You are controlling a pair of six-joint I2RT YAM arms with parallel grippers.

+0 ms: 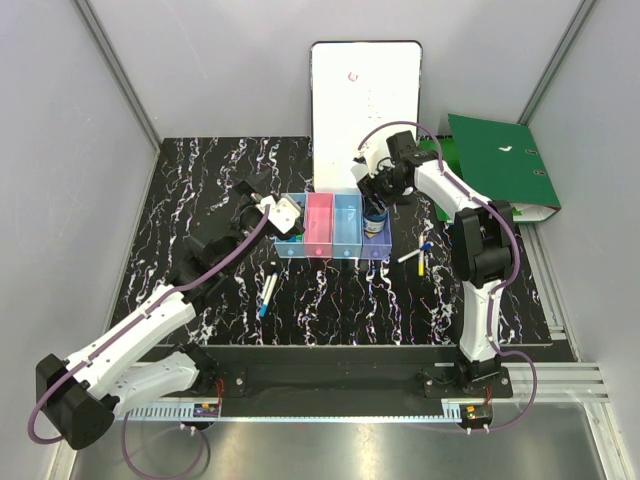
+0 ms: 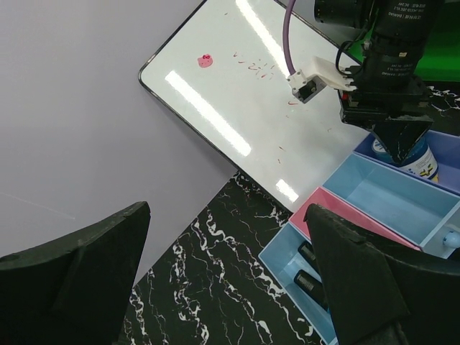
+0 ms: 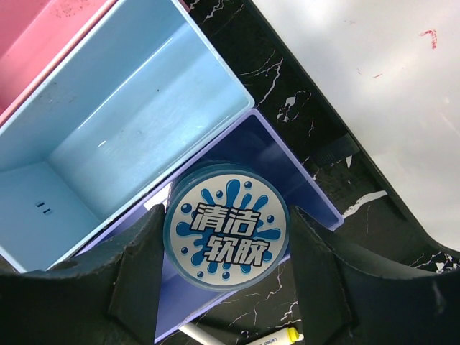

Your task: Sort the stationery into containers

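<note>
A round jar point(image 3: 226, 226) with a blue-splash label and Chinese lettering stands in the purple compartment point(image 3: 259, 140) at the row's right end. My right gripper has a fingertip on either side of the jar, close against its edge; whether they press on it cannot be told. The left wrist view shows the jar point(image 2: 420, 159) down inside the compartment walls. Above the left blue compartment point(image 2: 277, 255), my left gripper is open with nothing between its fingers. Black items point(image 2: 310, 284) lie in that compartment. The pink compartment point(image 1: 318, 220) and right blue compartment point(image 1: 347, 220) look empty.
A whiteboard point(image 1: 365, 100) lies behind the containers and a green binder point(image 1: 500, 160) is at the back right. Right of the containers are a yellow marker point(image 1: 421, 262) and a white pen point(image 1: 410, 256). Other markers point(image 1: 267, 293) lie front left. The front table is mostly clear.
</note>
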